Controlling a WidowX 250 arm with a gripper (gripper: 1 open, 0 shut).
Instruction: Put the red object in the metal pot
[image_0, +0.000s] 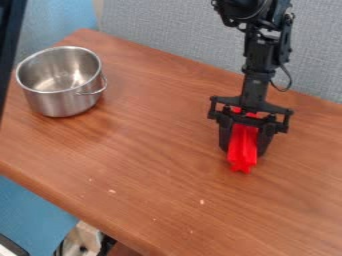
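Note:
The red object (242, 148) is held at the right of the table, a narrow, bright red piece with its lower end showing below the black fingers. My gripper (245, 150) is shut on it, fingers on either side, and covers its upper part. Whether its lower end still touches the wood cannot be told. The metal pot (60, 84) stands upright at the far left, shiny and open at the top, with a thin handle on its right side; no contents show inside.
Bare wooden table (147, 120) lies between the gripper and the pot. A grey wall (181, 35) rises behind the table. At the bottom left, beyond the table's edge, some equipment (83, 240) is partly visible.

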